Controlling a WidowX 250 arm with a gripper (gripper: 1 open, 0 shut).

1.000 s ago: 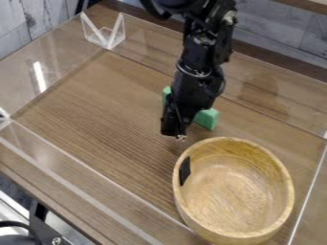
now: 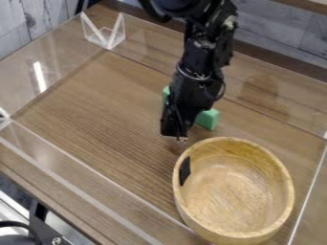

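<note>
The black arm reaches down from the top centre, its gripper (image 2: 179,126) low over the wooden table in the middle of the view. A green object (image 2: 207,118) lies just behind and beside the gripper, partly hidden by it. The fingers look shut; anything between them is too dark and small to make out. A round tan bowl (image 2: 243,207) with a dark mark on its left rim sits in front, to the lower right of the gripper.
A clear V-shaped piece (image 2: 105,31) stands at the back left. The left half of the table (image 2: 90,124) is otherwise clear, as is the back right. Dark cables or fittings show at the bottom left corner.
</note>
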